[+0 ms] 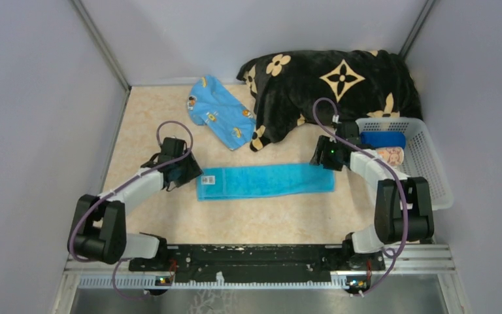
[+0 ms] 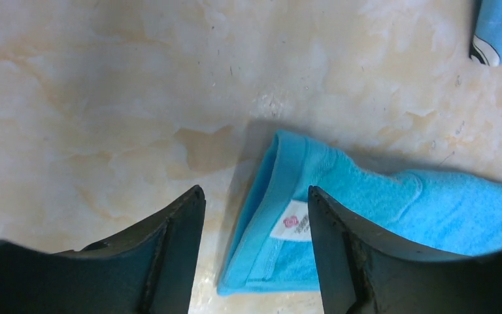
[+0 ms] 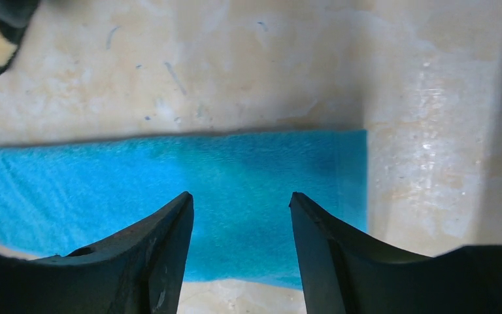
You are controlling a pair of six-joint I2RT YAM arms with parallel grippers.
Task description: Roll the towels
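A turquoise towel (image 1: 268, 180) lies folded into a long flat strip across the middle of the table, a white label (image 1: 208, 180) at its left end. Over that left end, my left gripper (image 1: 199, 175) stands open; in the left wrist view the towel's folded edge (image 2: 271, 203) runs between its spread fingers, not gripped. At the towel's far right corner is my right gripper (image 1: 322, 163), also open. The right wrist view shows flat towel cloth (image 3: 248, 196) beneath and between its fingertips, with the towel's right end just beyond.
Behind the towel lie a crumpled light-blue patterned cloth (image 1: 219, 111) and a large dark blanket (image 1: 301, 85) with beige flowers. A white basket (image 1: 425, 157) holding several items stands right of the right arm. The table in front of the towel is bare.
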